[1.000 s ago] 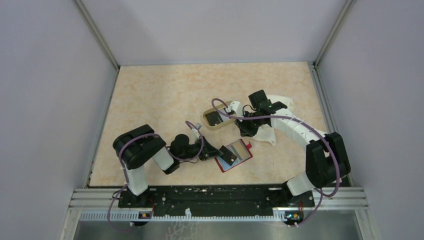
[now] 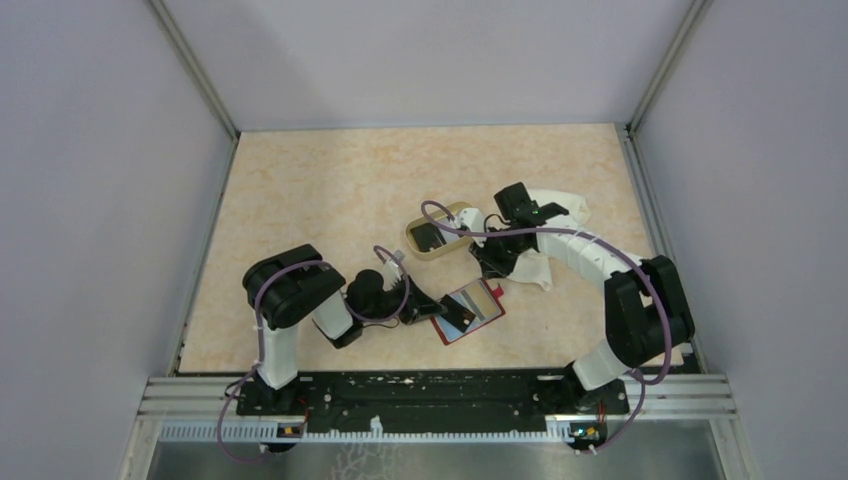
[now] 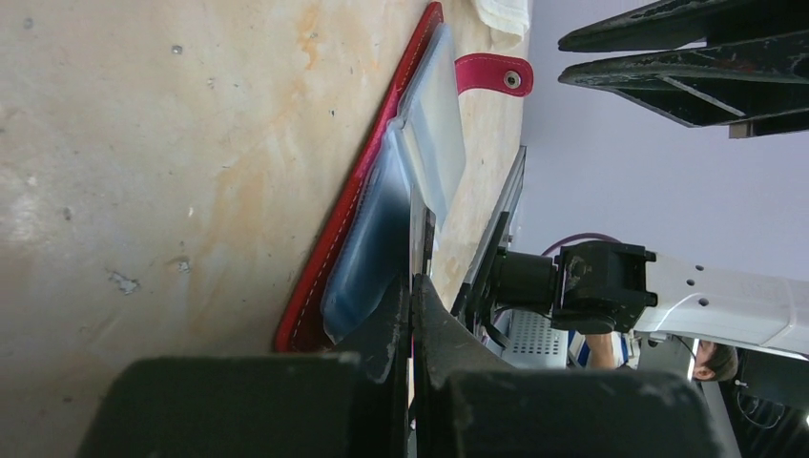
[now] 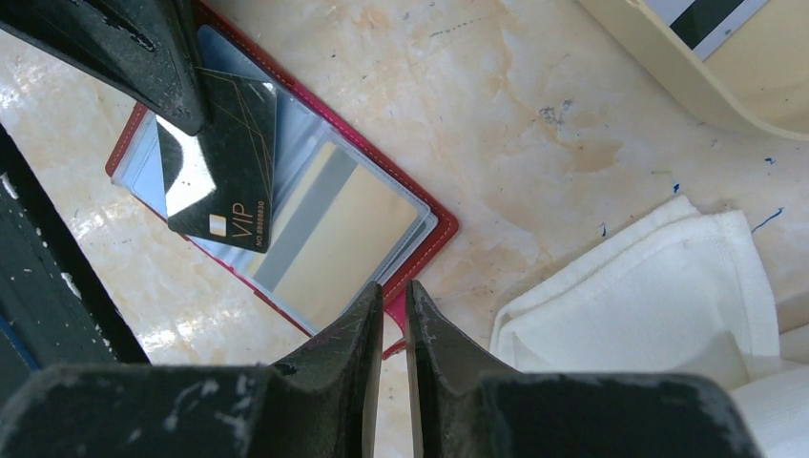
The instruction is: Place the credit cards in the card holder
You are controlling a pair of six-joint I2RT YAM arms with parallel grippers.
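The red card holder (image 4: pixel 343 229) lies open near the front of the table, with clear sleeves showing. A black VIP card (image 4: pixel 224 172) lies over its sleeves. My left gripper is shut at that card; in its wrist view the card (image 3: pixel 422 229) stands edge-on at the fingertips, and I cannot tell if it is between them. My right gripper hangs above the holder's strap end, its fingertips close together with a narrow gap and nothing seen between them.
A cream tray (image 4: pixel 649 48) with cards sits behind the holder. A folded white cloth (image 4: pixel 639 296) lies to the right, under the right arm. The back and left of the table are clear.
The left arm's rear part has shifted slightly right, while its gripper stays at the card. The right arm has moved very slightly.
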